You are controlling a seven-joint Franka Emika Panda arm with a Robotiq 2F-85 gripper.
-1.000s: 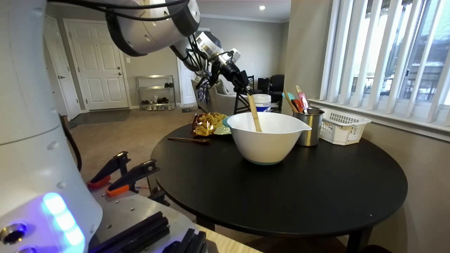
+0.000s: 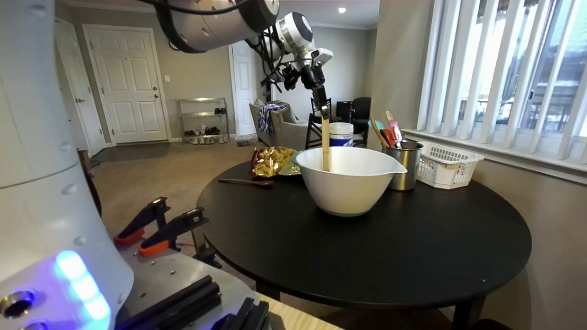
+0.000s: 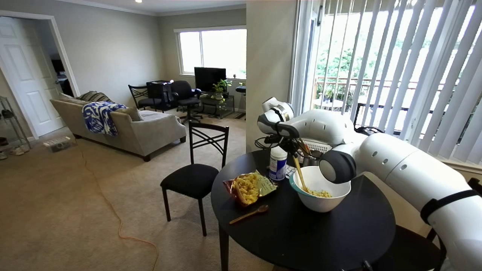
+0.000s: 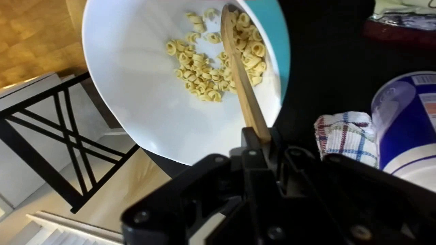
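A wooden spoon [image 4: 245, 90] is gripped by its handle, with my gripper shut on it. The spoon's head rests low inside a white bowl [image 4: 147, 81], among curled pasta pieces [image 4: 200, 75] near the wall on the teal-handle side. In exterior view 1 the gripper [image 2: 323, 107] is above the bowl [image 2: 352, 189], and the spoon [image 2: 325, 144] stands nearly upright from it. The near wall hides the spoon's lower end there. Exterior view 2 shows some pasta [image 3: 319, 194] on the bowl's floor.
Close around the bowl stand a blue-and-white canister [image 3: 278, 164], an open snack bag [image 3: 248, 189], a steel utensil holder [image 2: 404, 165] and a white basket [image 2: 448, 165]. Another wooden spoon [image 3: 249, 214] lies on the black table [image 2: 385, 258]. The table's front is clear.
My gripper has risen slightly, and the wrist has turned more upright. The spoon, slanted before, is now almost vertical, its visible lower part farther left in the bowl. The bowl has stayed about where it was.
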